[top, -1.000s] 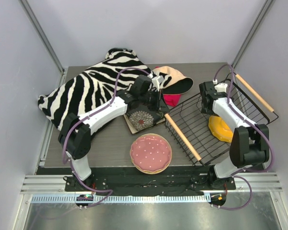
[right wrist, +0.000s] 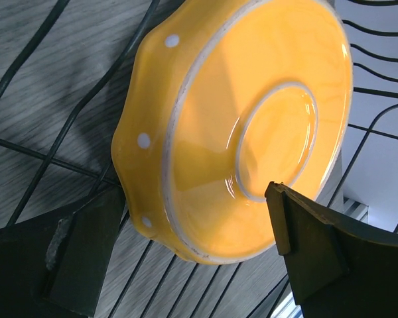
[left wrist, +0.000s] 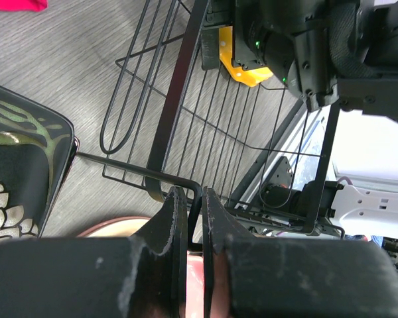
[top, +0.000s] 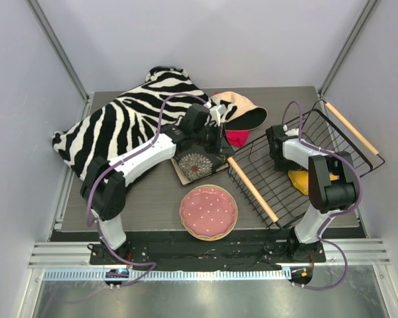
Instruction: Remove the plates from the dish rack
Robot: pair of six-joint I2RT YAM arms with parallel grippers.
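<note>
The wire dish rack (top: 259, 189) stands on the right. Inside it a yellow plate (right wrist: 215, 132) leans with its underside showing, partly hidden from above by my right arm. My right gripper is open over the plate's lower edge, one finger at each side of that edge. My left gripper is shut on the rack's black wire frame at its left side. A pink dotted plate (top: 208, 212) lies on the table below the left arm.
Dark square flower-patterned plates (top: 192, 163) lie left of the rack. A zebra-striped cloth (top: 113, 122) covers the back left, with a pink-and-beige item (top: 242, 112) beside it. The front-left table is clear.
My right gripper and arm have moved left and toward the front, lower over the yellow plate, covering more of it from above. The left arm has stayed still.
</note>
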